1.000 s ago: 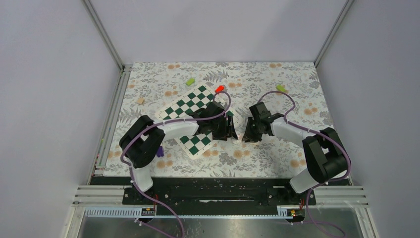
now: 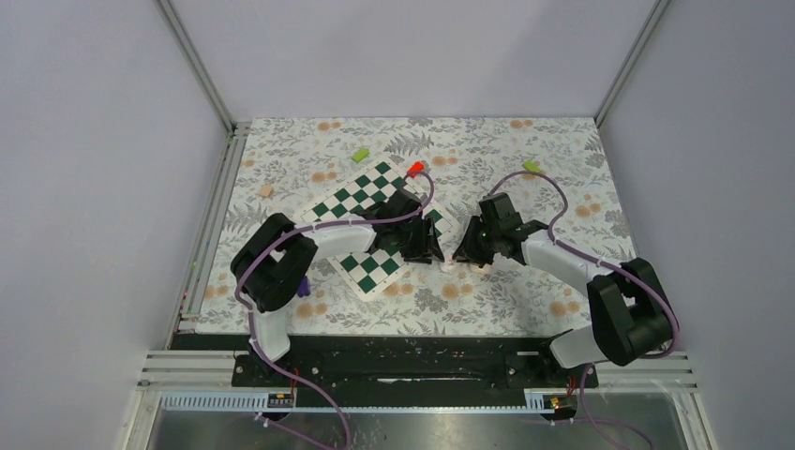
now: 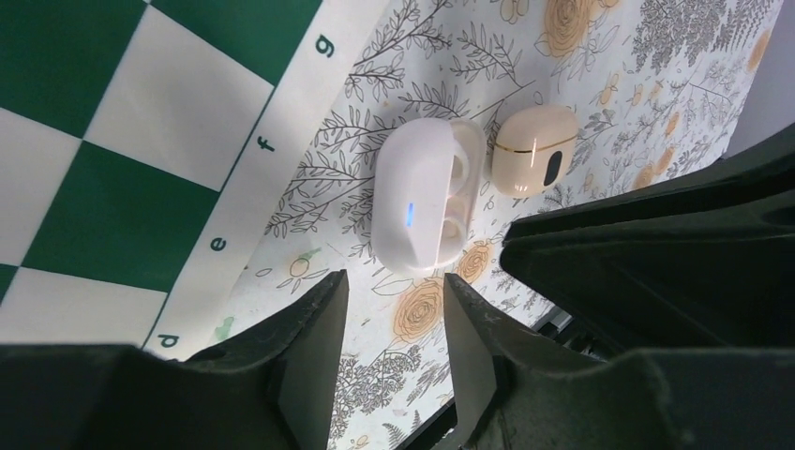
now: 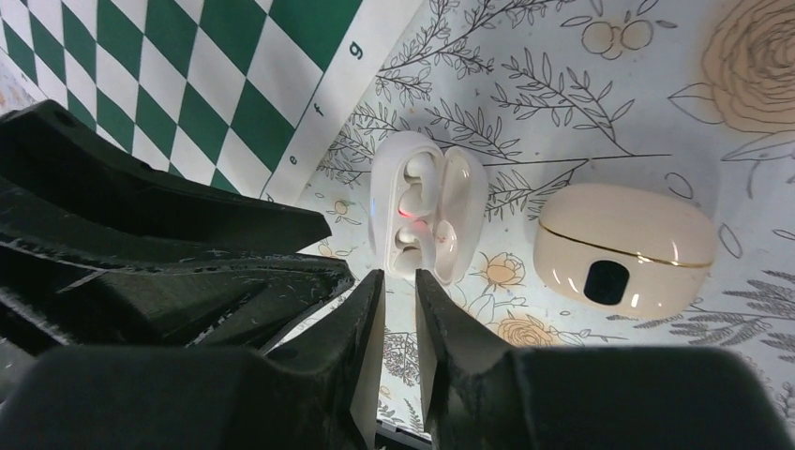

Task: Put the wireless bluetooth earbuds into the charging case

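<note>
The white charging case (image 4: 384, 211) lies open on the patterned cloth, its lid (image 4: 466, 202) folded out to one side. Two white earbuds, an upper earbud (image 4: 419, 183) and a lower earbud (image 4: 412, 251), sit in its slots; a red glow shows between them. From the left wrist, the case (image 3: 411, 192) shows its outer side with a blue light. My left gripper is open beside the case with nothing between its fingers. A narrow gap separates the fingers of my right gripper, also empty, close to the case's near end.
A cream case (image 4: 619, 248) with a gold line and black oval lies right of the charging case. The green-and-white chessboard (image 2: 361, 202) is under the left arm. Farther back are a red block (image 2: 415, 170) and green blocks. Both grippers stand close together.
In the top view my right arm has shifted slightly to the right. The left arm has moved only a little, and its fingers look slightly shifted.
</note>
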